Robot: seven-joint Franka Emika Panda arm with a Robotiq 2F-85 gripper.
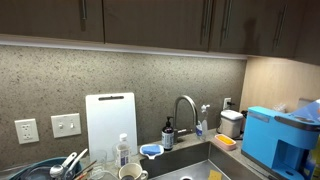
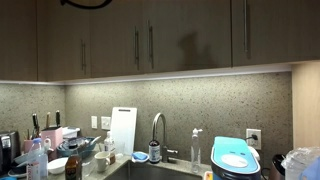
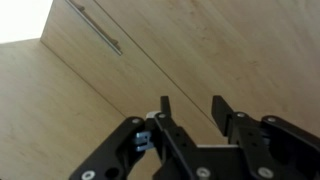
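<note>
In the wrist view my gripper shows at the bottom, its two dark fingertips apart with bare space between them. Pale wood cabinet panels [image 3: 135, 65] fill the view behind it. A slim metal handle [image 3: 95, 27] lies on a panel at the upper left, away from the fingers. The gripper itself cannot be made out in either exterior view. Exterior view 2 shows a dark shadow [image 2: 190, 50] on an upper cabinet door [image 2: 175, 25] and a black curved cable [image 2: 85, 5] at the top edge.
Below the cabinets stand a white cutting board [image 1: 111, 125], a soap bottle [image 1: 168, 134], a faucet [image 1: 181, 108] and a sink [image 1: 190, 160]. A blue appliance [image 1: 272, 140] takes up the right counter. Mugs, bottles and utensils crowd the left.
</note>
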